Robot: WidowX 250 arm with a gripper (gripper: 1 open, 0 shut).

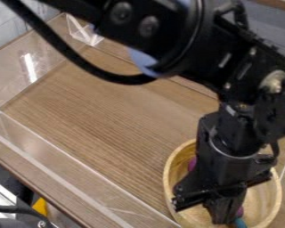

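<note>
My black gripper (223,200) reaches down into a wooden bowl (177,163) at the lower right of the camera view and looks shut. A purple object (191,163) in the bowl shows only at the edge behind the gripper, which hides most of it. I cannot see whether anything sits between the fingertips. A small teal piece (240,223) shows below the fingers.
The wooden table (85,116) is clear to the left of the bowl, bordered by transparent walls (26,62). A dark cable loops from the arm across the upper part of the view.
</note>
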